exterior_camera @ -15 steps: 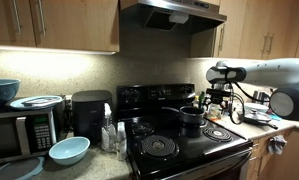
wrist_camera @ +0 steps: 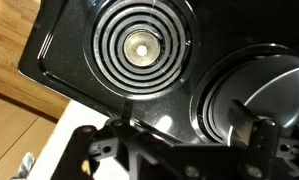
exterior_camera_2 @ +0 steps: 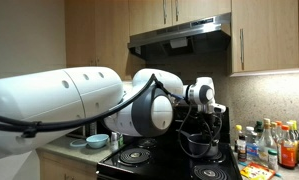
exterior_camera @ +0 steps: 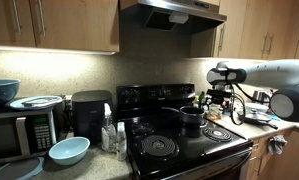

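My gripper appears open in the wrist view, with a dark finger on each side and nothing seen between them. Below it lie the stovetop's front edge and a coil burner point(wrist_camera: 141, 46). At the right of that view is a dark round pot point(wrist_camera: 277, 88), partly covered by the right finger. In exterior view 1 the pot point(exterior_camera: 192, 116) rests on the black stove point(exterior_camera: 179, 160), and the gripper hangs to its right. Exterior view 2 has the arm point(exterior_camera_2: 149, 105) reaching across the stove, with the pot point(exterior_camera_2: 199, 143) under its wrist.
A pale blue bowl point(exterior_camera: 69, 151) and several bottles stand left of the stove. Bottles and jars point(exterior_camera_2: 271, 146) crowd the counter on its other side. A range hood point(exterior_camera: 174, 18) overhangs the stove. The front left burner point(exterior_camera: 159, 147) is bare.
The arm at the right has shifted slightly in exterior view 1. The pot and the things on the counter look the same.
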